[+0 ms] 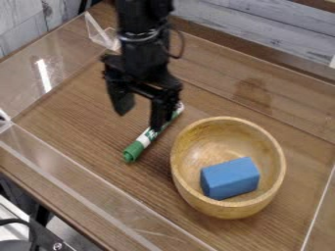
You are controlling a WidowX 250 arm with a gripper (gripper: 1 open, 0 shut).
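Note:
My gripper (139, 104) hangs in the upper middle of the camera view, its two dark fingers standing apart with nothing seen between them. Just below and to its right, a white marker with green ends (137, 150) lies slanted on the wooden table, partly hidden at its upper end by the gripper.
A wooden bowl (199, 142) stands at the right, holding a blue block (230, 176). The left and upper right of the table are bare. A dark cable runs at the lower left corner.

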